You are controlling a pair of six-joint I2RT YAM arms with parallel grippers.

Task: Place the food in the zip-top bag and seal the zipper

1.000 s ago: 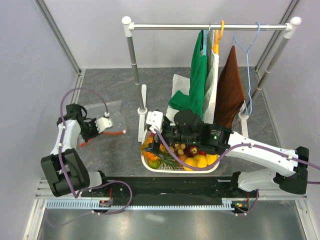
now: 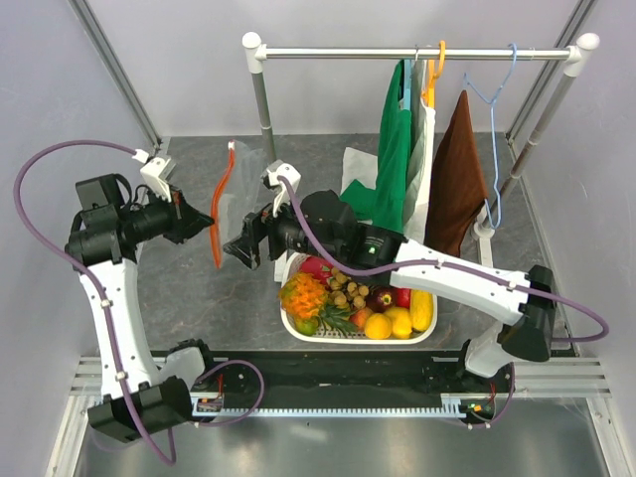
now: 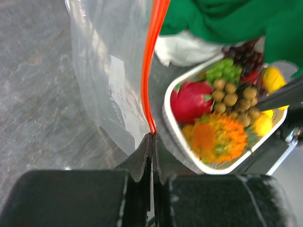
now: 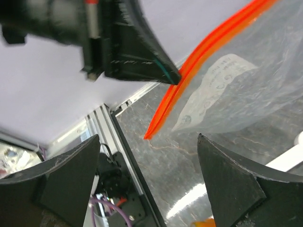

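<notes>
In the top view the zip top bag (image 2: 238, 189) hangs upright by its orange zipper (image 2: 219, 189), with my left gripper (image 2: 201, 225) shut on the zipper edge. The left wrist view shows the clear bag (image 3: 104, 75) rising from the shut fingertips. My right gripper (image 2: 238, 253) is part open just right of the bag; in the right wrist view the bag (image 4: 246, 71) is in front of its fingers, with nothing between them. The basket of food (image 3: 168, 118) holds red fruit (image 3: 189, 101), grapes, lemons and orange produce (image 3: 218, 139).
A rail (image 2: 397, 55) with green (image 2: 388, 149), white and brown cloths (image 2: 457, 179) on hangers stands at the back right, over the basket. The grey floor (image 2: 179, 298) at the left is clear.
My left gripper has lifted the bag from lying flat to hanging upright. My right gripper has risen and moved left, away from above the basket toward the bag.
</notes>
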